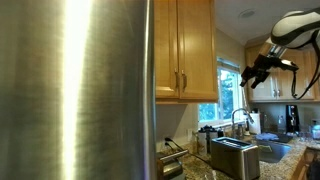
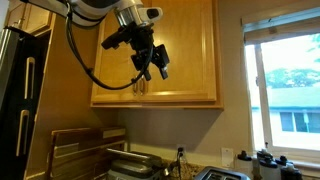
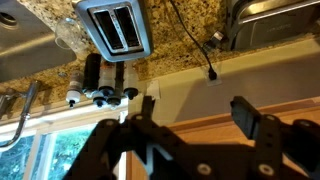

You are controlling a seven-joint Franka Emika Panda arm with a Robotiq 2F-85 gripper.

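My gripper (image 1: 247, 84) hangs high in the air on the right side of exterior view 1, well above the counter. In exterior view 2 the gripper (image 2: 156, 73) points downward in front of the upper cabinet. The wrist view shows its two fingers (image 3: 148, 108) spread apart, with only background in the gap of the gripper. Nothing is held. Far below stands a silver toaster (image 1: 235, 158) on the counter; from the wrist, the toaster (image 3: 120, 27) is at the top left.
Wooden upper cabinets (image 2: 187, 70) lie close behind the arm. Dark-topped bottles (image 3: 91, 74) stand beside the toaster, near the window (image 2: 290, 90). A sink (image 1: 271, 152) is set in the granite counter. A large steel surface (image 1: 75, 90) blocks the left of exterior view 1.
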